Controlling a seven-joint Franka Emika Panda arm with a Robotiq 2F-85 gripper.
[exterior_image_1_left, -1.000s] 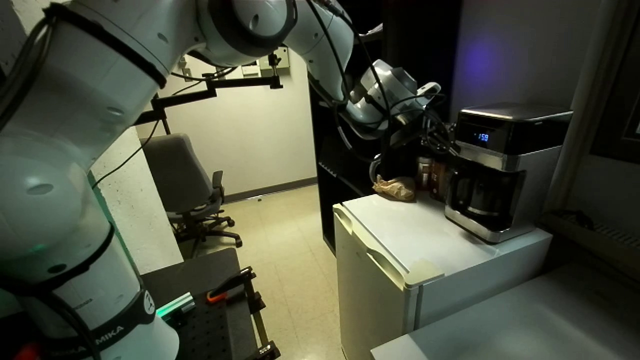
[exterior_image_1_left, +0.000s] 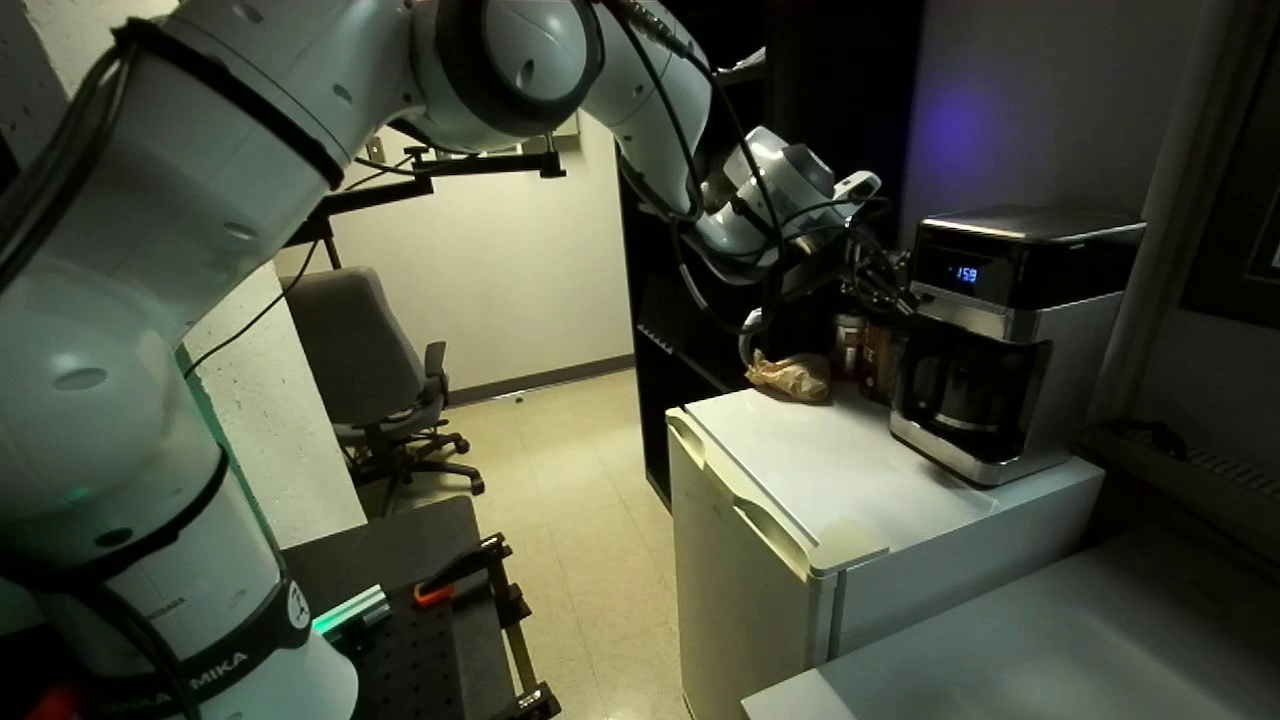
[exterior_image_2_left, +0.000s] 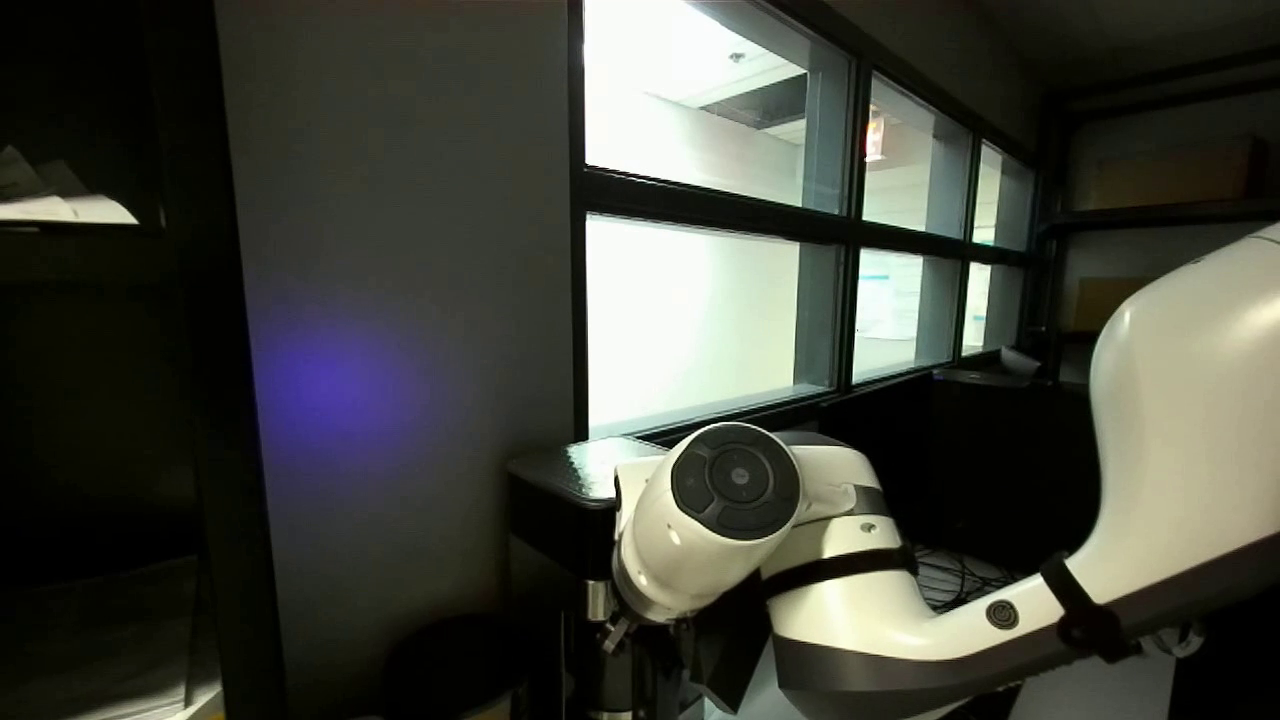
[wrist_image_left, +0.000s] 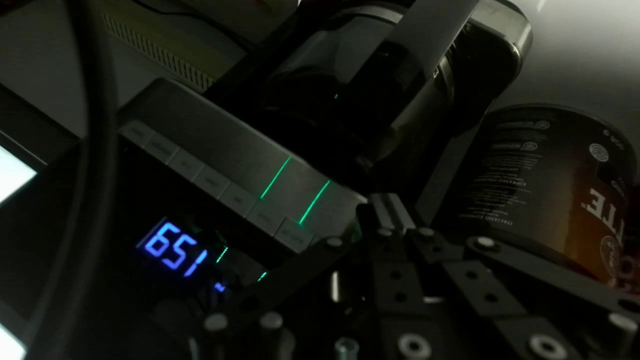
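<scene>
A silver and black coffee maker (exterior_image_1_left: 1086, 360) stands on a white fridge (exterior_image_1_left: 828, 468), its display (wrist_image_left: 175, 249) lit in blue. Along its silver front strip runs a row of buttons (wrist_image_left: 211, 181). My gripper is shut, nothing showing between its fingers, and its tips are close to the end of that row in the wrist view. Whether they touch the panel, I cannot tell. Below the panel is the dark glass carafe (exterior_image_1_left: 966, 382). In exterior view 2 the arm's wrist hides the gripper and most of the machine.
Beside the machine stands an espresso can (wrist_image_left: 540, 180), close to my fingers. A crumpled brown bag (exterior_image_1_left: 792, 376) lies at the fridge top's far edge. The front of the fridge top is clear. A cable hangs across the wrist view's left side.
The arm's upper links and wrist have shifted slightly, with the wrist a little lower and the gripper still beside the coffee maker's panel. The coffee maker and the bag have stayed put.
</scene>
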